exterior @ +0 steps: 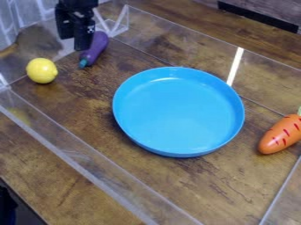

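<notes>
My black gripper (76,35) hangs at the upper left of the camera view, open, just above and left of a purple eggplant (95,47) that lies on the wooden surface. A yellow lemon (42,70) sits below and left of the gripper. A large blue plate (178,111) lies in the middle, and an orange carrot (281,134) lies at the right edge.
Clear plastic walls and strips (70,154) edge the work area at the left. The wooden surface (118,189) is bare below the plate and at the upper right.
</notes>
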